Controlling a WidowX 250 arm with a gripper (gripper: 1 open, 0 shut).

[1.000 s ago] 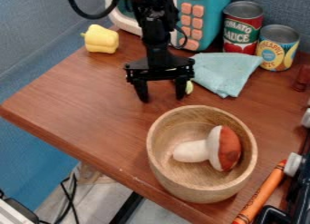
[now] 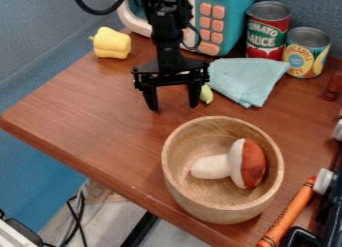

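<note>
My black gripper hangs over the wooden table, behind the bowl and left of a light blue cloth. A small pale green object shows just at its right finger, partly hidden; I cannot tell whether they touch. Whether the fingers hold anything is unclear. A wooden bowl at the front holds a toy mushroom with a red cap, lying on its side.
A yellow pepper sits back left. A sauce can, a second can and a microwave toy stand at the back. An orange crayon-like item lies front right. The table's left part is otherwise clear.
The gripper has risen slightly over the last second; the other things are where they were.
</note>
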